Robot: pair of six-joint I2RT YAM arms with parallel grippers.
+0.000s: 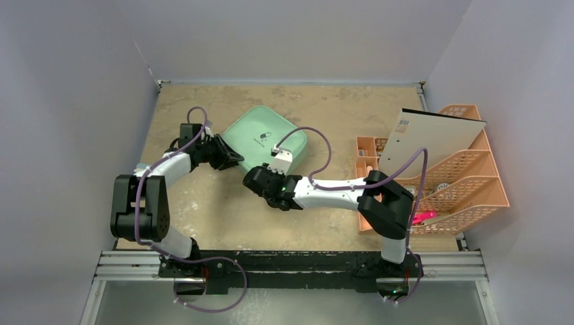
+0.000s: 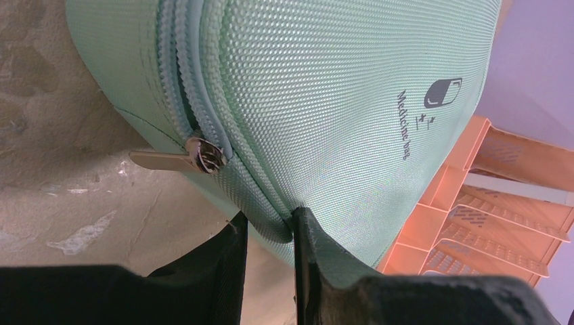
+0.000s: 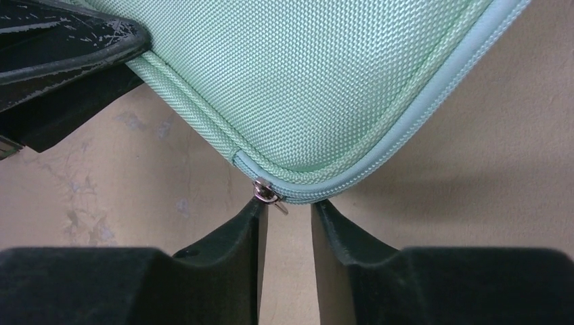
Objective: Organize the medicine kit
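Observation:
The mint-green medicine bag (image 1: 264, 128) lies mid-left on the table, its printed lid facing up. My left gripper is shut on the bag's zipped edge, beside a metal zipper pull (image 2: 162, 160). My right gripper stands part open at the bag's rounded corner, just below the other zipper pull (image 3: 269, 193), whose tab hangs by the left finger; whether it touches it I cannot tell. The left gripper's black body (image 3: 61, 61) shows at the upper left of the right wrist view.
An orange perforated organizer (image 1: 467, 189) with compartments stands on the right, a white board (image 1: 423, 142) leaning in it and a few small items inside. The table (image 1: 203, 217) is clear at the back and front left.

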